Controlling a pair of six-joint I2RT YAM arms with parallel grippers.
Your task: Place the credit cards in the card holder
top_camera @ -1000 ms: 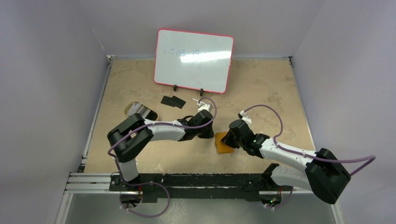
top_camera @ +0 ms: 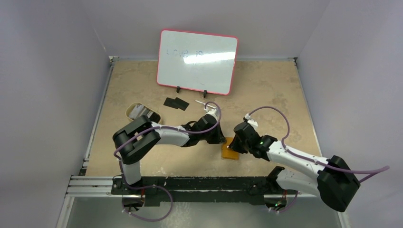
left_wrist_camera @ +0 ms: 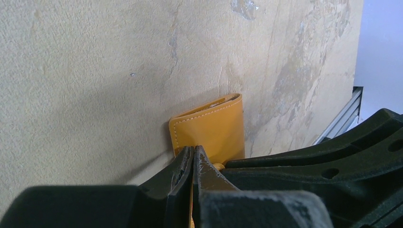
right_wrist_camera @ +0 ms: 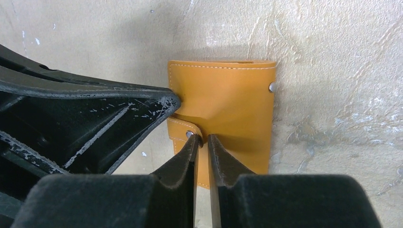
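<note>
The orange card holder (top_camera: 230, 155) lies folded on the table between my two arms; stitched edges and a strap with a metal snap (right_wrist_camera: 189, 134) show in the right wrist view. My left gripper is shut, its tips at the holder's side, with a thin orange line showing between the fingers farther back. Over the strap's end, my right gripper is shut down to a narrow gap, and no clear grip on the strap shows. Two dark flat cards (top_camera: 176, 103) rest on the table at the upper left.
A tan basket (top_camera: 129, 112) with grey and black flat items stands at the left, partly behind my left arm. A whiteboard (top_camera: 197, 61) stands at the back, with a white pen-like stick (top_camera: 204, 104) in front. The right rear of the table is clear.
My left gripper has moved right and slightly toward the table's front, up to the holder. The holder and right gripper have shifted a little toward the front.
</note>
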